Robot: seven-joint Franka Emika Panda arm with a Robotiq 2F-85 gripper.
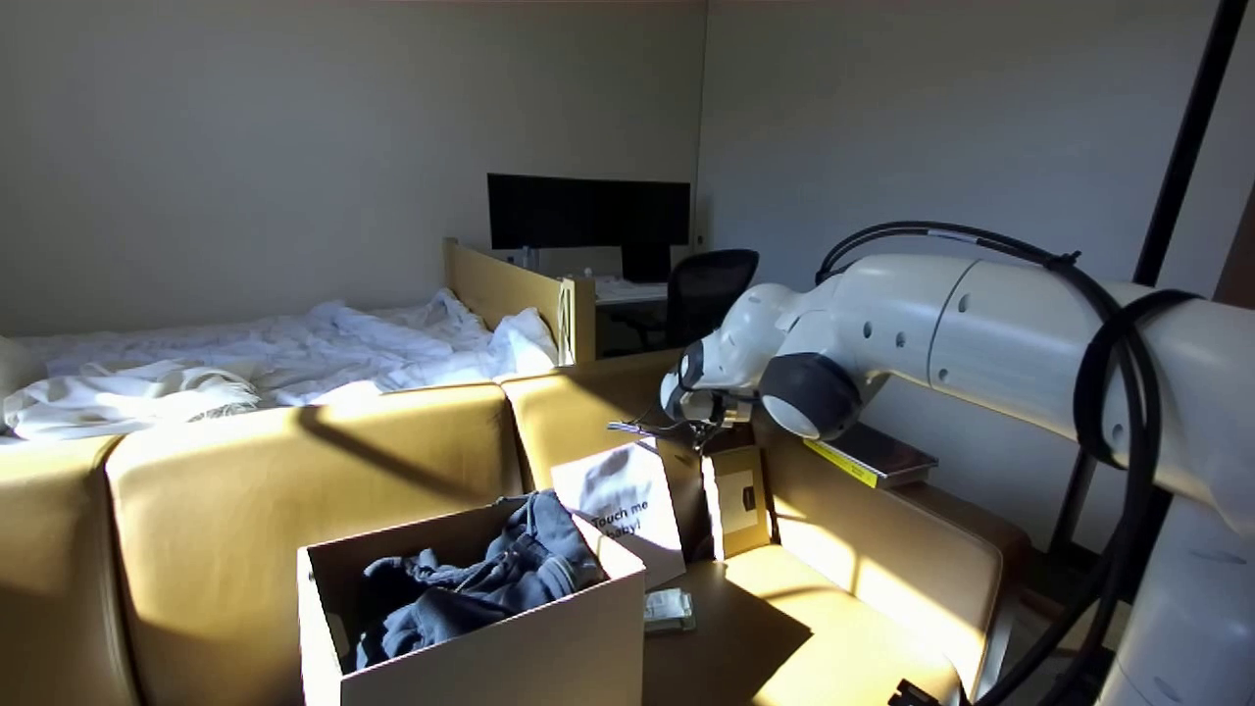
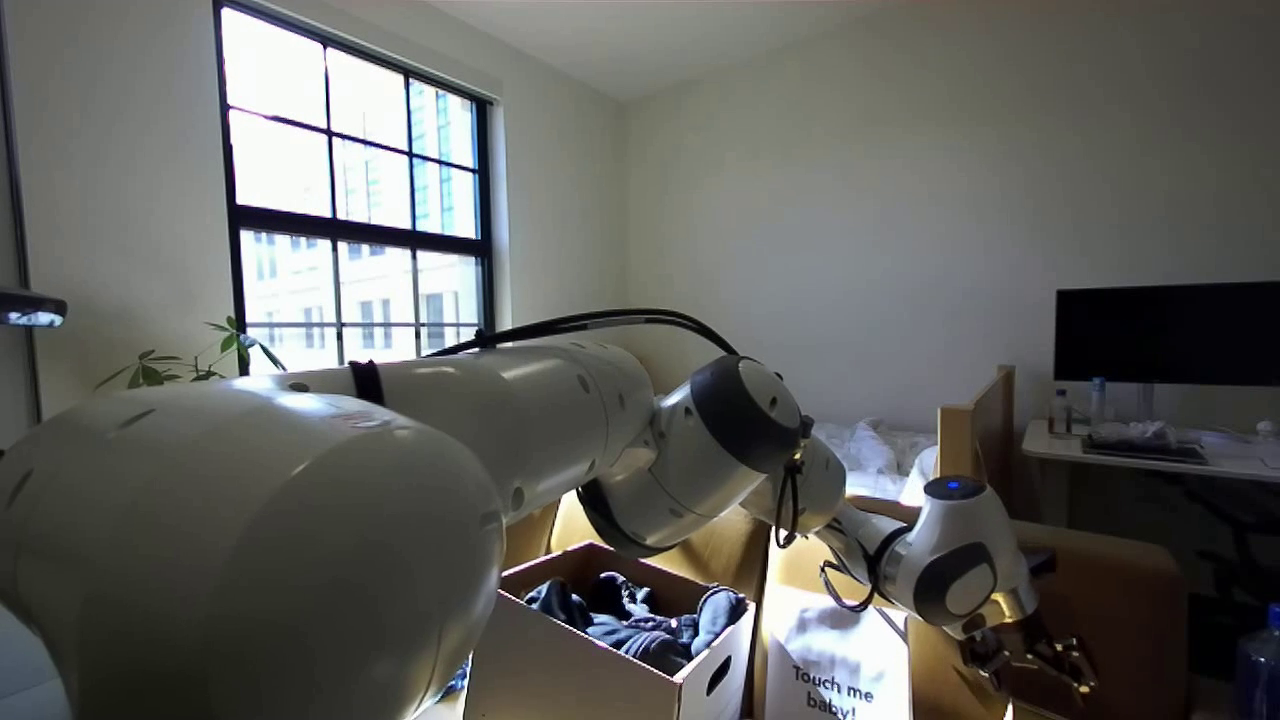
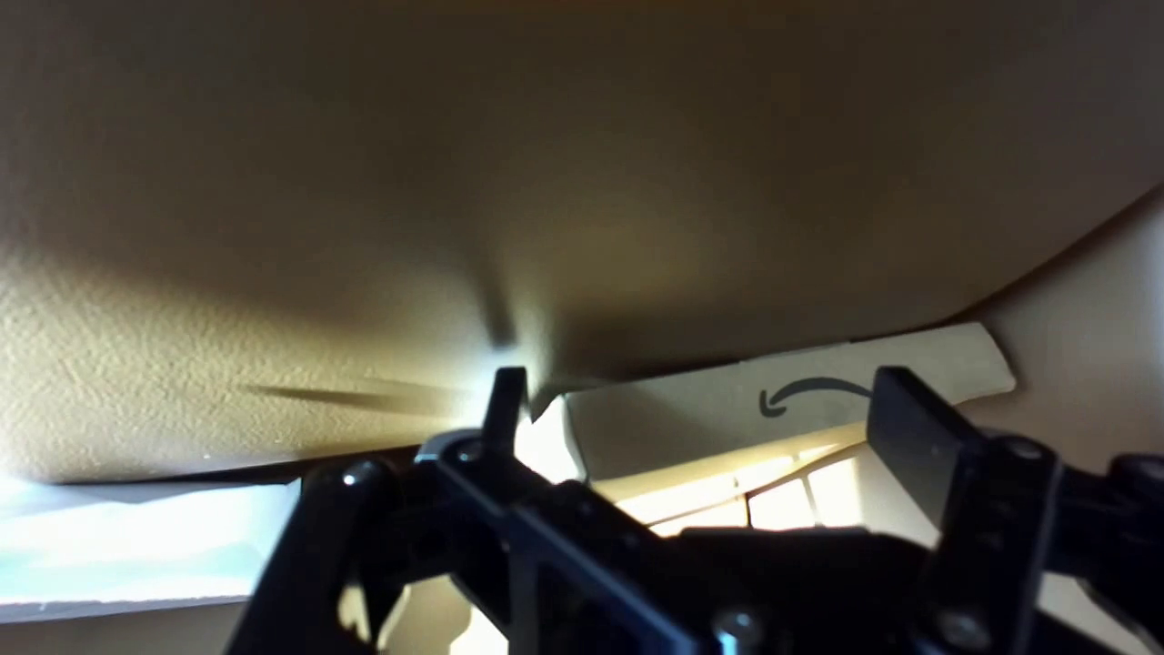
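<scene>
My gripper is open above the sofa's back corner, its two dark fingers wide apart. Behind and between them in the wrist view is the top edge of a slim cardboard box [image 3: 666, 426] marked with a curved black arrow. That cardboard box [image 1: 738, 504] stands upright in the sofa corner, in exterior view 1 just below the wrist. Whether the fingers touch it cannot be told. In exterior view 2 the gripper [image 2: 1041, 667] hangs to the right of a white bag [image 2: 836, 664] lettered "Touch me baby!".
A large open box [image 1: 494, 659] holding dark clothes [image 1: 488, 588] stands in front of the sofa back [image 1: 318, 494]. A small pale packet [image 1: 668, 611] lies on the seat. On the armrest rests a dark flat item [image 1: 877, 451] with a yellow edge. The right seat is mostly clear.
</scene>
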